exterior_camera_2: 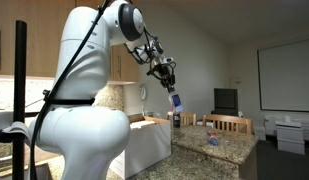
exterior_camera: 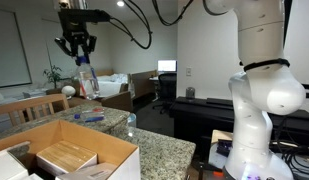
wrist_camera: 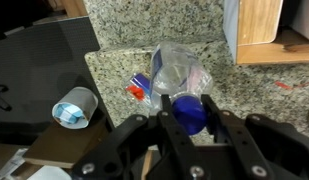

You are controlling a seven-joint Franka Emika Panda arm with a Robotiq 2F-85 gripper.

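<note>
A clear plastic bottle (exterior_camera: 87, 80) with a blue cap hangs high above the speckled countertop beside the open cardboard box (exterior_camera: 112, 147). My gripper (exterior_camera: 84, 58) is shut on its top end. Seen from the wrist, the purple-blue cap (wrist_camera: 190, 115) sits between the dark fingers and the clear body (wrist_camera: 178, 72) points away beneath it, over the speckled counter. In exterior view 2 the bottle (exterior_camera_2: 176, 102) tilts slightly under the raised arm, clear of the surfaces.
A dark bottle (exterior_camera: 131, 124) stands on the counter beyond the box. A small red and blue item (wrist_camera: 140, 84) lies on the countertop. Chairs (exterior_camera_2: 229, 124) stand behind the table. The counter (exterior_camera: 166, 155) right of the box in exterior view 2 holds the small red and blue item.
</note>
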